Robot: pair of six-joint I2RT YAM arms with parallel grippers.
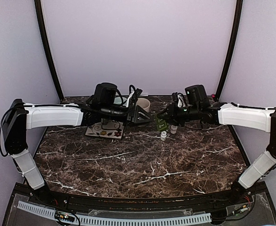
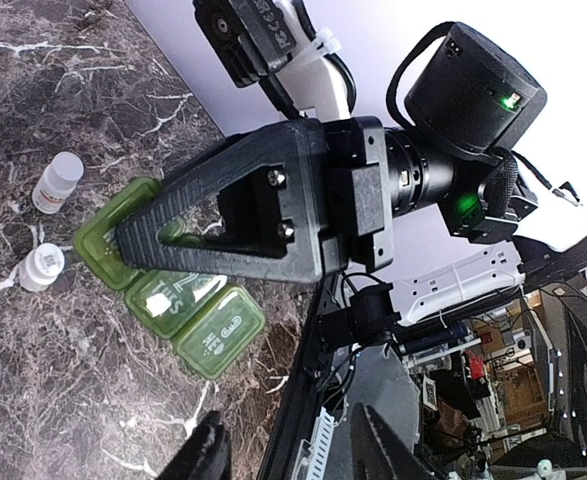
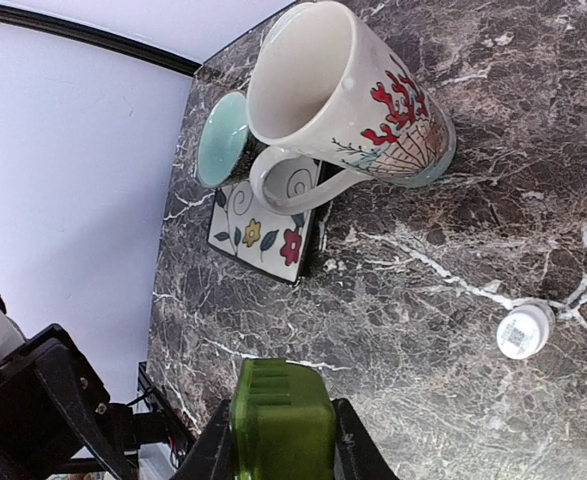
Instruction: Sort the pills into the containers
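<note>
My right gripper [image 1: 163, 113] has the green pill organizer between its fingers, raised above the table; its lids are translucent, and in the right wrist view its end [image 3: 283, 420] fills the bottom middle. Two white pill bottles, one [image 2: 57, 183] taller and one [image 2: 43, 268] shorter, stand upright on the marble beside and below it; the shorter also shows in the top view [image 1: 163, 136]. My left gripper stands open and empty, left of the organizer in the top view.
A coral-patterned mug [image 3: 403, 140], a teal cup [image 3: 221, 140] and a floral board [image 3: 253, 250] sit at the back left, partly behind my left arm in the top view. The front of the marble table [image 1: 138, 165] is clear.
</note>
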